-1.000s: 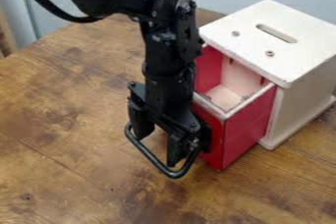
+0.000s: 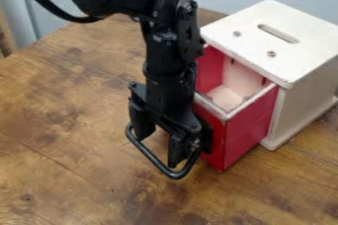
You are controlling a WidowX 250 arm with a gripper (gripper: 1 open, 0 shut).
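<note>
My black gripper (image 2: 165, 135) hangs low over the wooden table (image 2: 66, 130), directly in front of a small white cabinet (image 2: 291, 41) with a red drawer (image 2: 242, 130) pulled out. A looped black bar at the gripper's lower end is beside the drawer's red front. The drawer's pale interior (image 2: 227, 96) looks empty where it shows; its left part is hidden behind the arm. Whether the fingers are open or shut is hard to make out.
Bare wood lies to the left and in the foreground. A pale wall runs along the back, behind the cabinet.
</note>
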